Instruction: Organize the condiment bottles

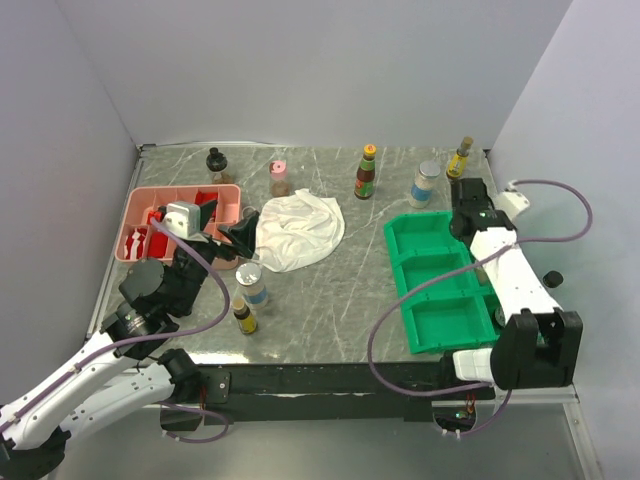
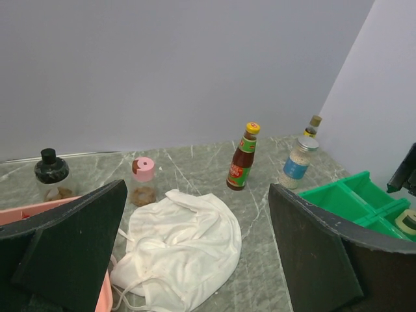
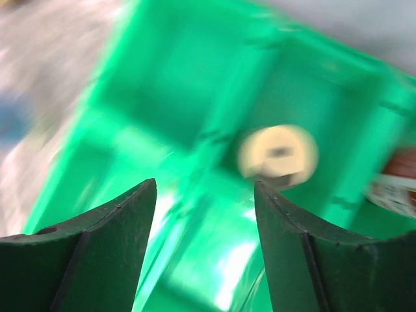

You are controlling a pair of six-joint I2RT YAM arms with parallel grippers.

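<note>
A green divided box (image 1: 440, 332) sits at the right, holding a cream-lidded jar (image 3: 278, 155) and a reddish-labelled container (image 3: 402, 183), cut off by the view's edge. Over this box hangs my right gripper, its fingers parted with nothing held between them; motion blurs that view. A red sauce bottle (image 1: 366, 172), a blue-labelled jar (image 1: 424, 184) and a yellow-labelled bottle (image 1: 459, 158) stand behind the box. On the left, my open, empty left gripper is above the pink tray (image 1: 142, 205). A pink-capped shaker (image 1: 279, 178) and a black-capped bottle (image 1: 217, 164) stand at the back.
A white cloth (image 1: 298, 230) lies mid-left. Near the left arm stand another blue-labelled jar (image 1: 252, 286) and a small yellow-labelled bottle (image 1: 243, 317). The marble counter (image 1: 350, 290) is bare between cloth and green box. A grey wall (image 1: 560, 130) borders the right.
</note>
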